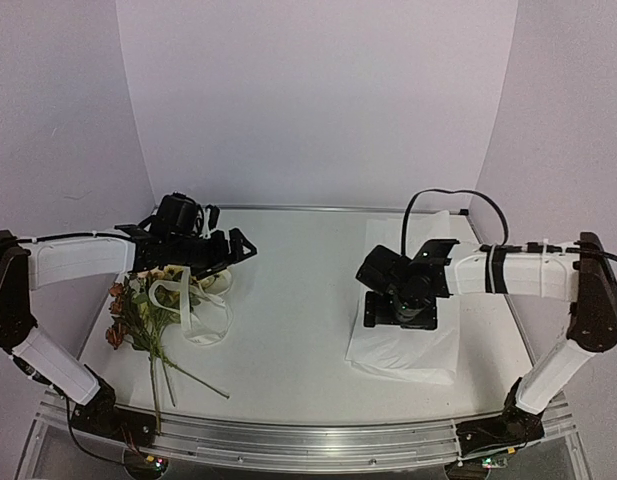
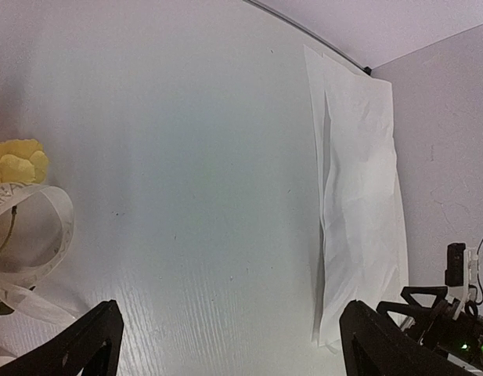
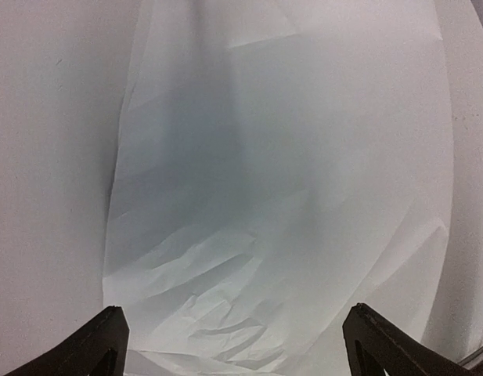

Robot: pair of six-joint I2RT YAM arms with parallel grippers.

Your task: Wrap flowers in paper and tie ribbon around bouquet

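Note:
Fake flowers with green stems [image 1: 153, 335] lie at the table's left in the top view, their heads partly under my left arm. A loose white ribbon [image 1: 203, 322] curls beside them; in the left wrist view the ribbon [image 2: 49, 274] has lettering and a yellow flower [image 2: 20, 161] behind it. White wrapping paper [image 1: 403, 350] lies flat on the right, creased near its lower edge in the right wrist view. My left gripper [image 1: 238, 246] hangs above bare table just right of the flower heads, open and empty. Over the paper [image 3: 280, 172] my right gripper [image 1: 400, 312] is open, nothing between its fingers.
The middle of the white table [image 1: 288, 320] is bare. Walls close in the left, back and right sides, and a metal rail [image 1: 318, 440] runs along the front edge. A black cable [image 1: 458, 190] loops over the right arm.

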